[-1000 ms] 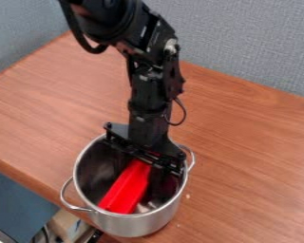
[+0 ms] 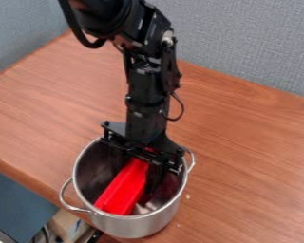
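A silver pot point(image 2: 136, 224) with two side handles stands at the front of the wooden table. Inside it lies a bright red, elongated object point(image 2: 121, 190), tilted along the pot. The black arm reaches down from above, and its gripper point(image 2: 145, 159) is inside the pot at the upper end of the red object, apparently shut on it. The fingertips are mostly hidden by the gripper body and are dark against the pot's interior.
Bare wooden table point(image 2: 243, 161) is free to the right and at the back left. The table edge runs close by the pot at the lower left, with cables below it. A grey wall stands behind.
The arm's upper part has shifted very slightly over the last second; the pot and the red object look almost unchanged.
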